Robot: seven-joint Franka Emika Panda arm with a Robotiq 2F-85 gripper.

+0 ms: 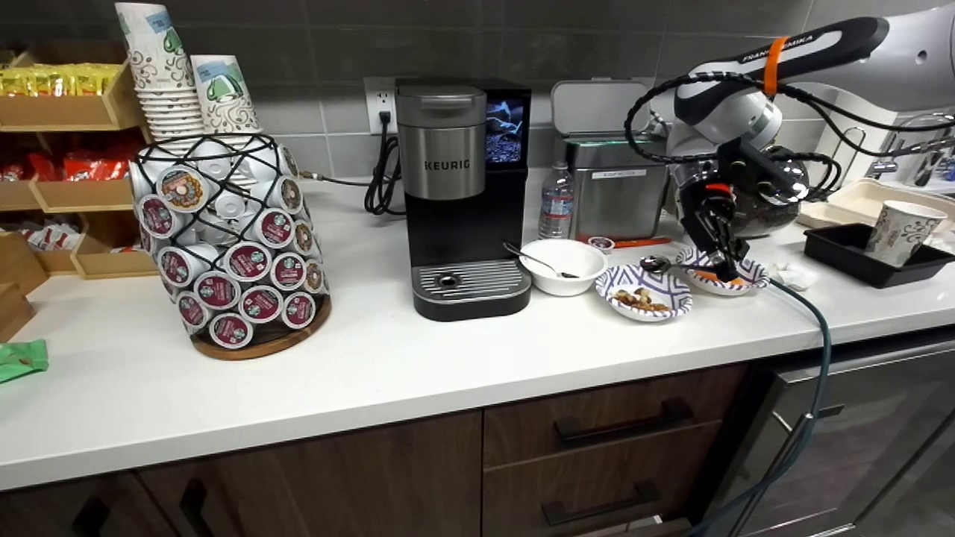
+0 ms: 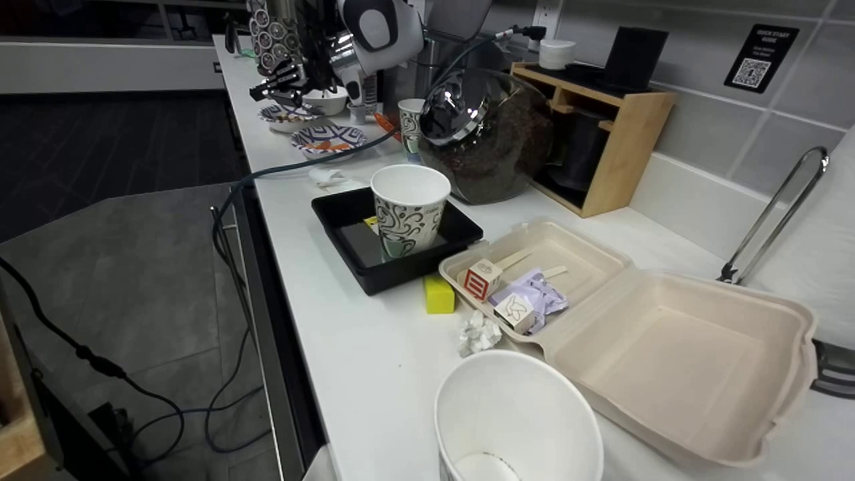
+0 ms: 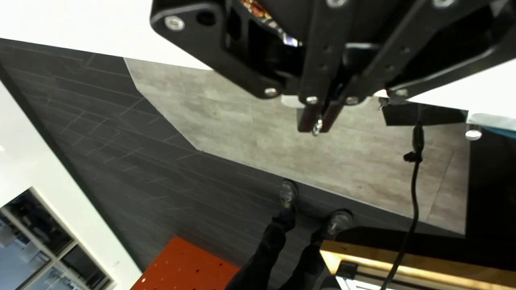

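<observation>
My gripper is shut on the handle of a metal spoon. The spoon's head is over the back edge of a patterned paper bowl with brown, nut-like food. Whether the spoon carries anything cannot be made out. Beneath the gripper is a second patterned bowl with orange food inside, partly hidden by the fingers. In the wrist view the gripper has its fingertips closed, a shiny bit of the spoon's handle between them.
A white bowl with another spoon stands left of the patterned bowls, beside the coffee maker. Behind are a water bottle and a metal bin. A black tray holding a cup lies on the other side. The counter's front is clear.
</observation>
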